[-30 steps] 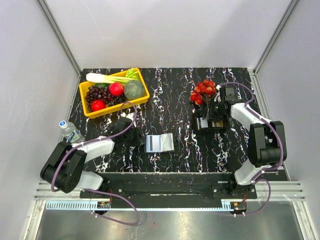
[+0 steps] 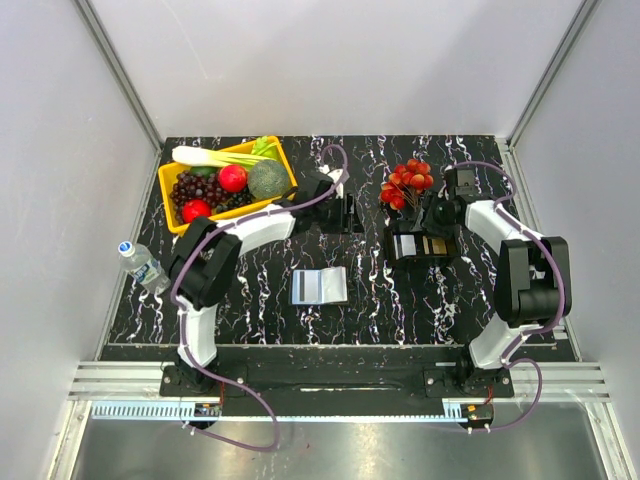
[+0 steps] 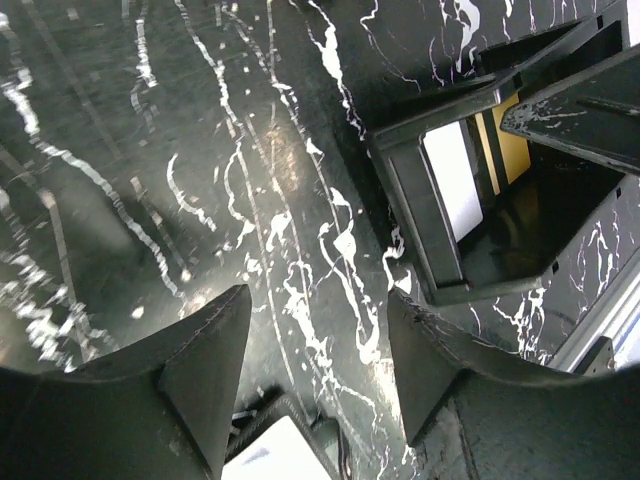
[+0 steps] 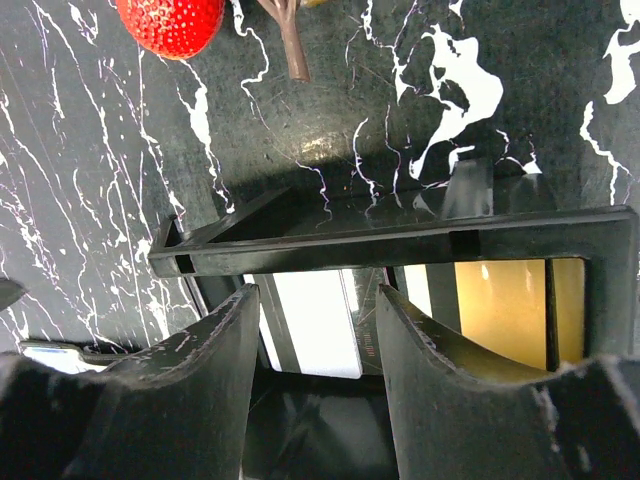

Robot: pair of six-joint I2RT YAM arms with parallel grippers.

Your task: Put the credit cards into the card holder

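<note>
A black open-topped box (image 2: 420, 262) stands right of the table's middle. In the right wrist view it holds a white card (image 4: 318, 330) and yellow-gold cards (image 4: 503, 300). A flat opened holder (image 2: 320, 286), white and pale blue inside, lies front of centre; one corner shows in the left wrist view. My left gripper (image 2: 351, 217) is open and empty above the table, left of the box. My right gripper is open over the box, its fingers (image 4: 222, 355) to either side of the white card. Whether they touch it, I cannot tell.
Red round fruit on stems (image 2: 407, 184) lies just behind the box. At the back left is a yellow basket (image 2: 166, 208) of fruit and vegetables, with a water bottle (image 2: 145, 268) nearer the left edge. Between holder and box the marble tabletop (image 2: 366, 290) is bare.
My left gripper has left the flat holder's left edge and is now further back and to the right, to the side of the black box. The right arm stays practically still over the box.
</note>
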